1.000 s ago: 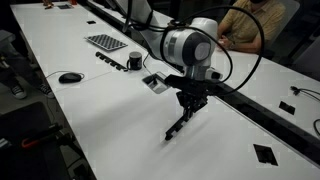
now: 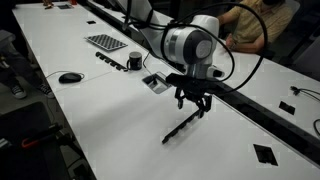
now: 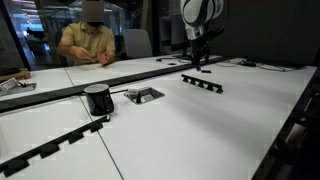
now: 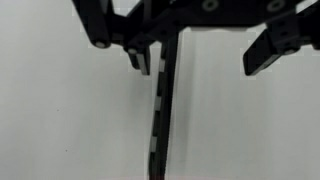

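Note:
A thin black strip with a notched edge (image 2: pixel 181 128) lies on the white table, and it shows as a dark bar (image 3: pixel 202 84) in the second exterior view. Above its far end hangs my gripper (image 2: pixel 190 103), clear of the table. The wrist view has the strip (image 4: pixel 163 110) running down between my open fingers, nearer the left finger (image 4: pixel 142 60) than the right finger (image 4: pixel 259 55). Nothing is held.
A black mug (image 3: pixel 99 99) stands on the table by a metal-rimmed cable port, with another black strip (image 3: pixel 55 145) nearby. A muffin tin (image 2: pixel 105 42) and a mouse (image 2: pixel 70 77) lie farther off. The table's front area is clear.
My gripper has risen a little and opened wide above the strip's far end. More of the strip shows now, and it appears to lie in the same place.

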